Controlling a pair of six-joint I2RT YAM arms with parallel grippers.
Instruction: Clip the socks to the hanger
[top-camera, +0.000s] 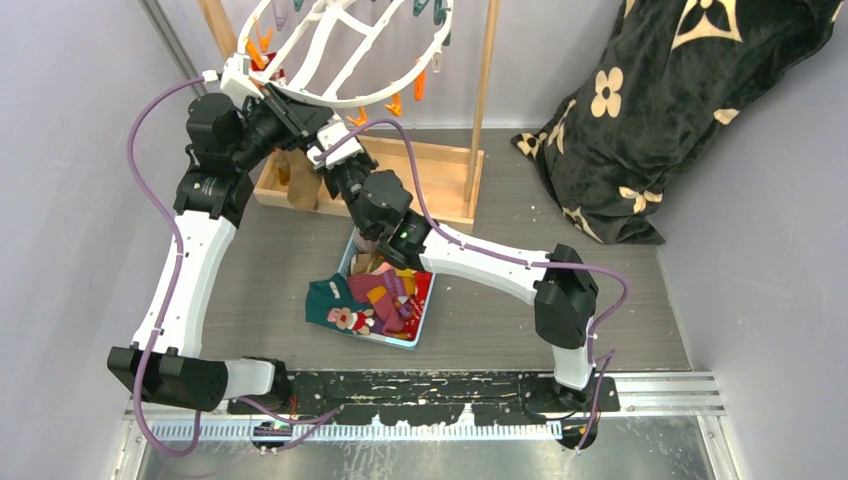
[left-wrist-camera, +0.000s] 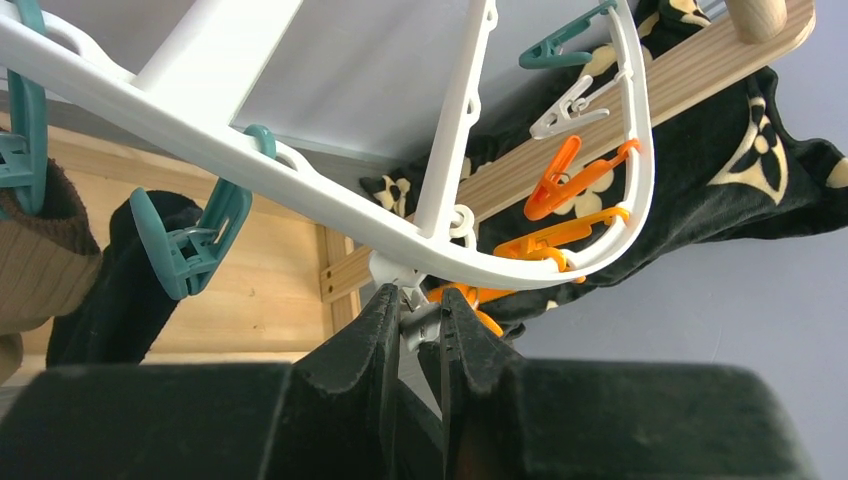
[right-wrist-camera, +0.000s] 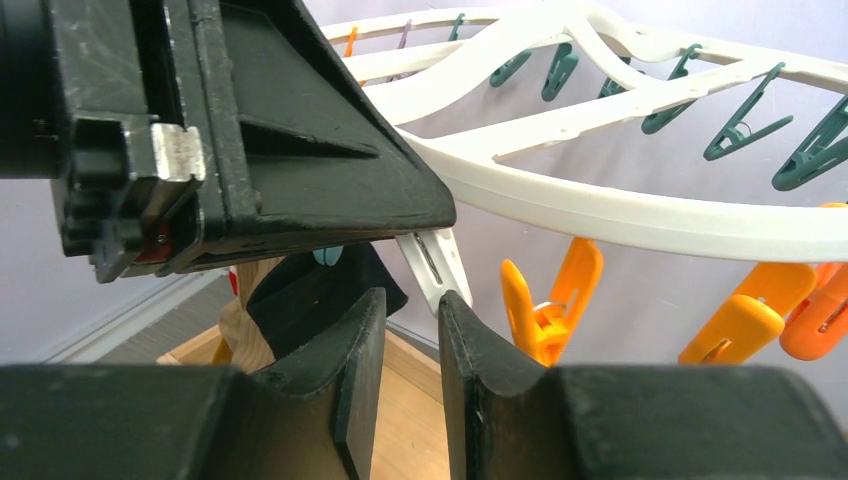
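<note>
My left gripper is shut on a white clip (left-wrist-camera: 418, 320) below the rim of the white hanger (left-wrist-camera: 330, 210). In the right wrist view that clip (right-wrist-camera: 430, 265) hangs from the left gripper's tip, and my right gripper has its fingers apart just below it, the right finger close to the clip's lower end; I see nothing held. A dark sock (left-wrist-camera: 120, 300) and a brown sock (left-wrist-camera: 45, 260) hang beneath the hanger. More socks (top-camera: 375, 300) lie in the bin.
Orange clips (right-wrist-camera: 750, 310) and green clips (right-wrist-camera: 735, 135) line the hanger. A wooden tray (top-camera: 420, 180) lies beneath. A dark patterned bag (top-camera: 640, 120) fills the back right. Both arms crowd close together at the hanger.
</note>
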